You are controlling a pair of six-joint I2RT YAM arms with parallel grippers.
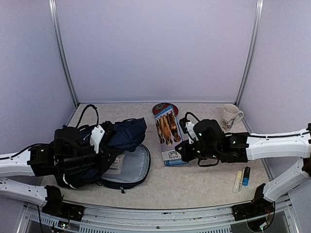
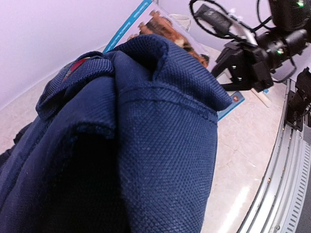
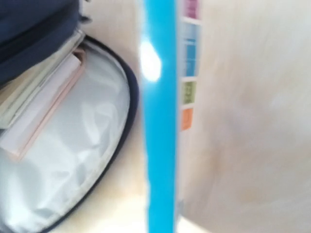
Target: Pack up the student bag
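Observation:
The navy backpack [image 1: 129, 135] stands unzipped at the left, its grey-lined front flap [image 1: 133, 167] folded down on the table. My left gripper [image 1: 109, 151] is at its mouth; backpack cloth [image 2: 165, 145] covers its fingers and moves along with it, so it is shut on the cloth. To the right, my right gripper [image 1: 180, 150] is shut on the thin dog-picture book [image 1: 166, 131] near its lower edge, holding it raised beside the bag. Edge-on, the book's blue spine [image 3: 162, 116] fills the middle of the right wrist view. Books [image 3: 41, 102] lie inside the bag.
Behind the held book lies a dark red plate [image 1: 160, 106], partly covered. A floral mug [image 1: 231, 116] stands at the back right. Two markers, one blue-and-black [image 1: 246, 176] and one pale [image 1: 237, 181], lie at the front right. The front middle of the table is bare.

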